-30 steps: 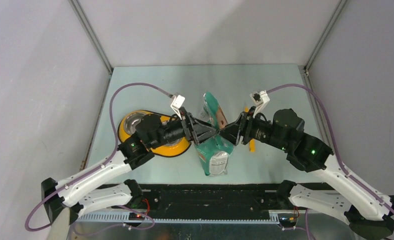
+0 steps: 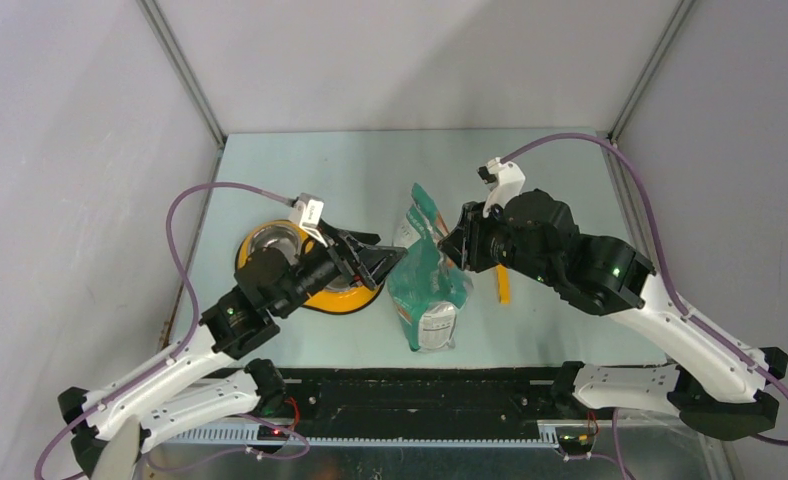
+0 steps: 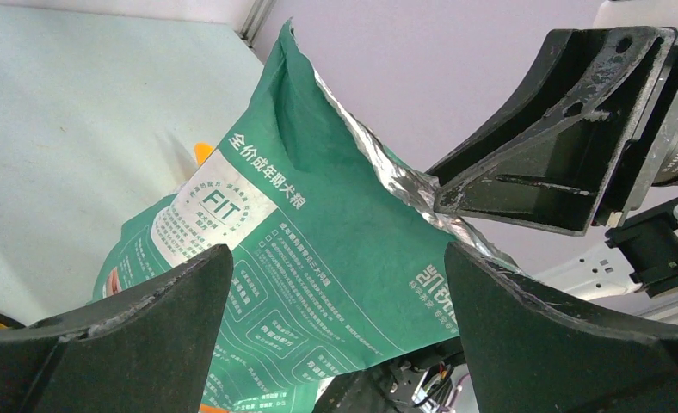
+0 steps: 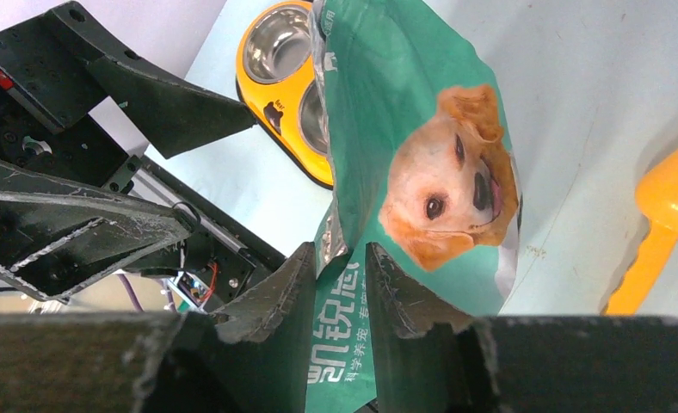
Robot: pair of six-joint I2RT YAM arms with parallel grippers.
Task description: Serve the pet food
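A green pet food bag (image 2: 432,300) with a dog picture stands upright at mid-table, its silvery top edge (image 3: 404,185) facing the grippers. On the bag's left, my left gripper (image 2: 398,262) is open; in the left wrist view the bag shows beyond its wide-spread fingers (image 3: 159,318). My right gripper (image 2: 450,258) is at the bag's upper right. Its fingertips (image 4: 299,274) are a small gap apart at the foil edge, with green bag visible between them; whether they touch it, I cannot tell. The yellow double-bowl feeder (image 4: 305,155) stands left of the bag, partly hidden by my left arm.
An orange-yellow scoop (image 4: 650,249) lies on the table (image 2: 560,320) to the right of the bag, partly under my right arm in the top view. The back of the table is clear. Walls stand on both sides.
My left gripper has drawn back left, away from the bag's middle. The right gripper has shifted slightly left and toward the back, onto the bag's upper part. The bag's top leans a little differently.
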